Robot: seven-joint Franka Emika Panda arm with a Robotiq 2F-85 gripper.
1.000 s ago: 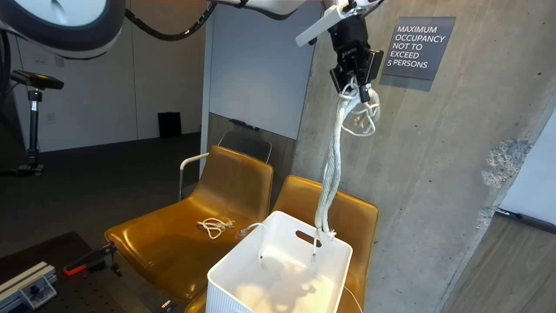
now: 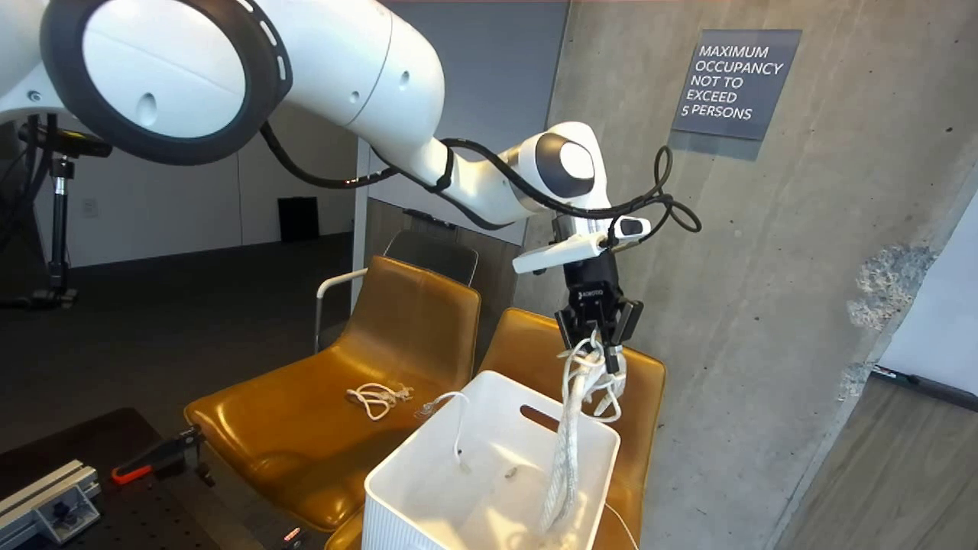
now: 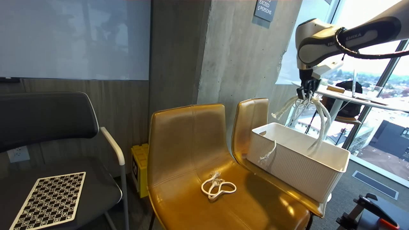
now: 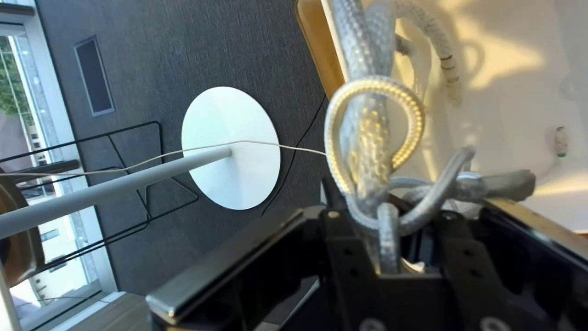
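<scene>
A bundle of white rope (image 2: 564,463) hangs from my gripper (image 2: 605,353), which is shut on it just above the far right rim of the white bin (image 2: 417,440). Its thick strands drop into the bin, and their lower part lies against the inside. Looped thinner ends stick out around the fingers; in the wrist view a rope loop (image 4: 380,82) stands in front of the fingertips (image 4: 330,215). A separate thin white rope (image 3: 218,187) lies on the tan chair seat. One more thin cord (image 3: 273,147) drapes over the bin's edge.
The bin sits on a second tan chair (image 3: 251,115) against the concrete wall (image 2: 733,321). A dark table with a clamp (image 2: 156,458) is at the front left. A white table base (image 4: 231,149) stands on the floor beyond the bin.
My gripper has come down a long way, from high over the bin to near its rim. The rope came down with it, and its lower part now rests farther inside the bin.
</scene>
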